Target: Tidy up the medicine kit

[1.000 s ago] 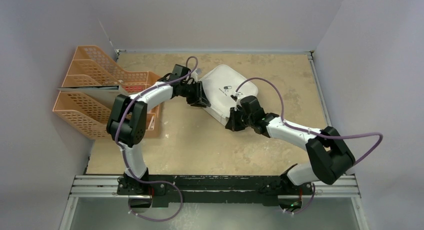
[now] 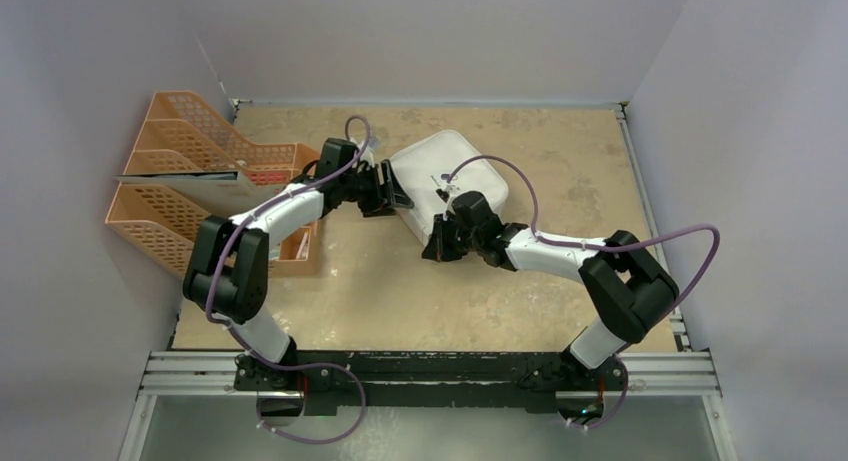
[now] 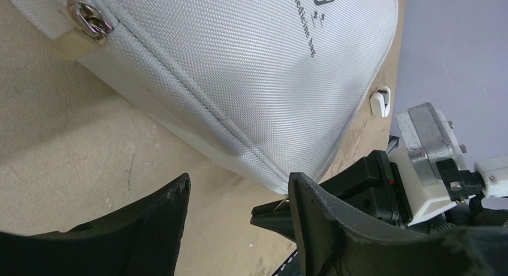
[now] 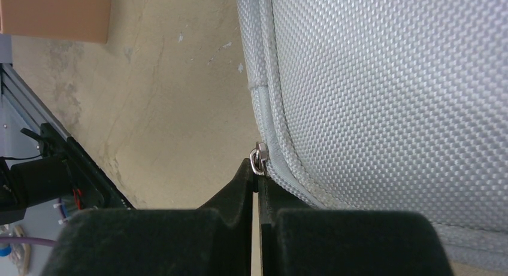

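Observation:
The white fabric medicine bag (image 2: 425, 159) lies closed and aslant on the table, its printed face up. My right gripper (image 2: 434, 253) is at its near corner. There, a small metal zipper slider (image 4: 259, 158) sits right at the shut fingertips, its pull pinched between them. Beside the bag's left edge, my left gripper (image 2: 398, 203) stands open, with bare table and a bit of the bag showing between its fingers. A second zipper (image 3: 88, 18) with a shiny metal pull tab hangs at another corner in the left wrist view. The bag's contents are hidden.
An orange plastic organizer (image 2: 165, 219) with several compartments stands at the left, partly under my left arm. A small white clip-like object (image 3: 380, 101) lies beyond the bag. Bare table (image 2: 400, 306) stretches in front and to the right.
My right gripper has moved left along the bag's near side, and the bag has shifted slightly left. The left gripper has moved left.

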